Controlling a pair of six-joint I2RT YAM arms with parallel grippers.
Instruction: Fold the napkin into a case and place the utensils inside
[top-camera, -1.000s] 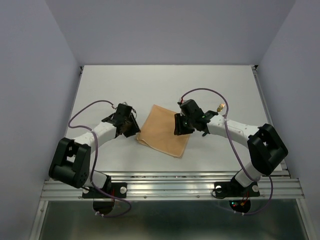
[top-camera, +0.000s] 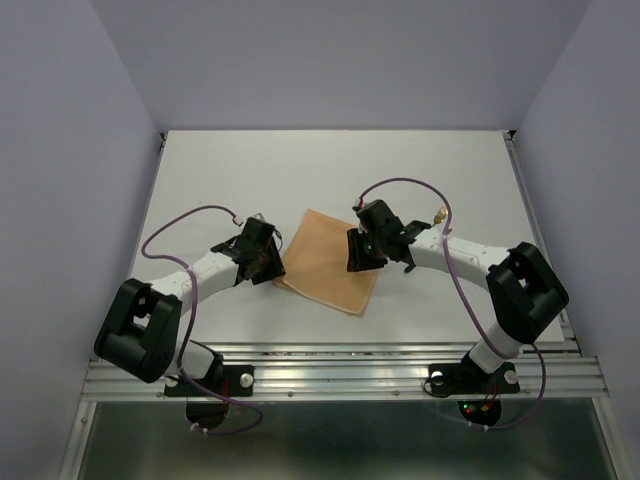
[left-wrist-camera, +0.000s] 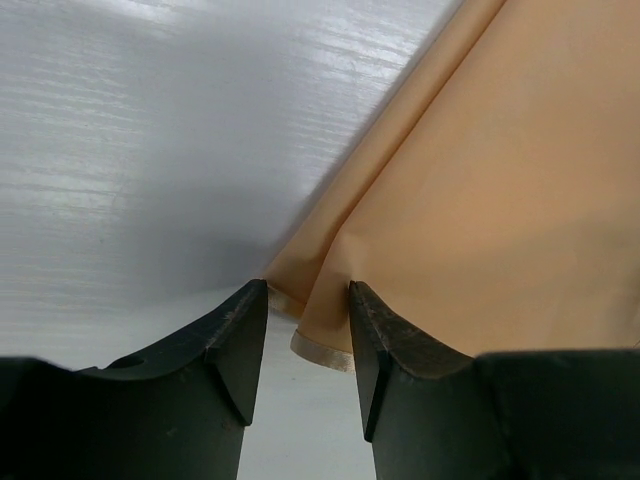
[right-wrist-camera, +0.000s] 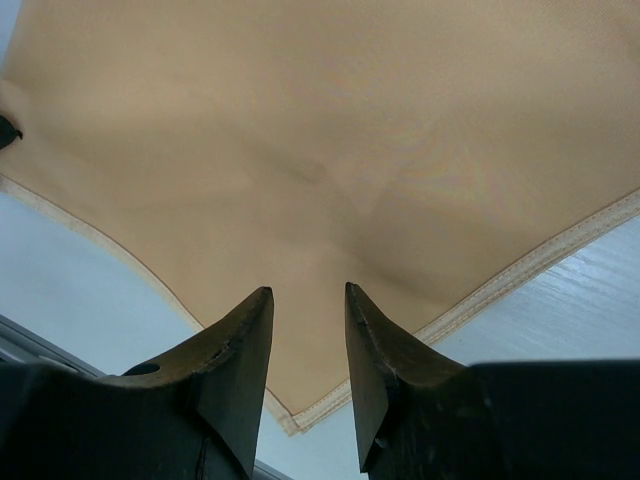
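A tan napkin (top-camera: 322, 275) lies on the white table, its left edge turned over in a narrow fold (left-wrist-camera: 370, 155). My left gripper (top-camera: 275, 268) is at that folded left corner, fingers apart around the edge of the cloth (left-wrist-camera: 325, 310). My right gripper (top-camera: 362, 255) is over the napkin's right part; in the right wrist view its fingers (right-wrist-camera: 230, 350) stand part open above flat cloth (right-wrist-camera: 330, 150), with nothing seen between them. The utensils (top-camera: 440, 215) are small at the right of the top view, partly hidden behind the right arm.
The table (top-camera: 230, 170) is clear at the back and left. A metal rail (top-camera: 330, 365) runs along the front edge, and grey walls enclose the sides and back.
My left gripper has moved a little toward the front and right, onto the napkin's folded corner. The right arm has barely moved.
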